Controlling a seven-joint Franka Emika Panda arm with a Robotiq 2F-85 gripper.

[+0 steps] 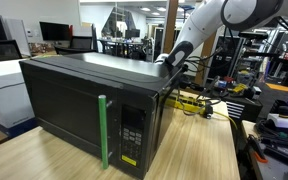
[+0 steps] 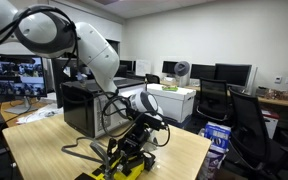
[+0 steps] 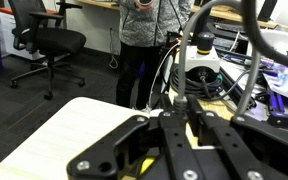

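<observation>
In the wrist view, my gripper is at the lower middle, its dark fingers close together. A grey tube rises from between the fingertips and curves up to the top of the view, so the gripper looks shut on it. Exterior view 2 places the gripper low over the table, above a yellow object mostly covered by the arm. Grey tubing bends out on the left there. A large black microwave with a green door handle stands closed in exterior view 1.
Yellow cable lies behind the microwave. The pale wooden table is clear left of the arm. A person stands past the table edge, near cables and a black-and-white device. Black office chairs stand off the table.
</observation>
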